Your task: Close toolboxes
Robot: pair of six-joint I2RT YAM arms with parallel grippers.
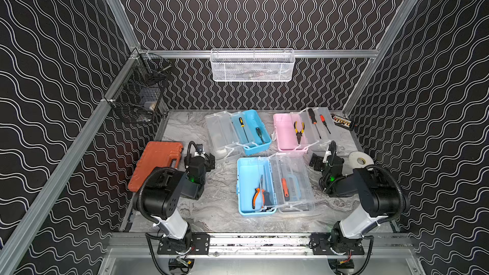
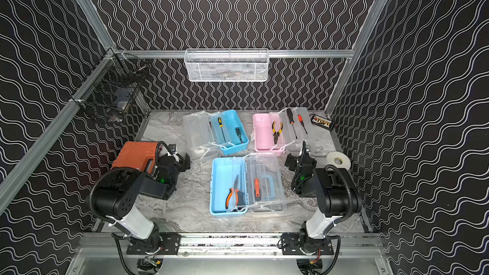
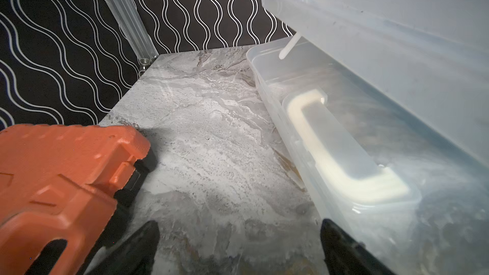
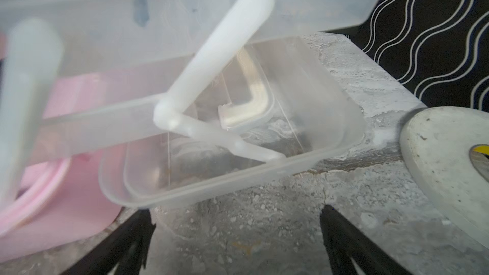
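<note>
Three toolboxes stand with their lids swung back. The front blue toolbox (image 1: 245,188) holds orange-handled pliers (image 1: 256,197); its clear lid (image 1: 301,183) lies to the right with an orange-handled tool (image 1: 284,188) over it. The back blue toolbox (image 2: 235,122) has screwdrivers in view and its clear lid (image 3: 326,137) folded out left. A pink toolbox (image 2: 262,129) has yellow-handled pliers (image 2: 276,131) and its lid (image 4: 239,157) folded out right. My left gripper is open, left of the back blue lid. Open and empty, my right gripper faces the pink box's lid.
An orange case (image 1: 155,163) lies at the left edge, close to the left arm. On the right sit a white tape roll (image 2: 337,161) and a small box of bits (image 2: 321,121). Bare tabletop (image 3: 203,137) separates the orange case from the back blue lid.
</note>
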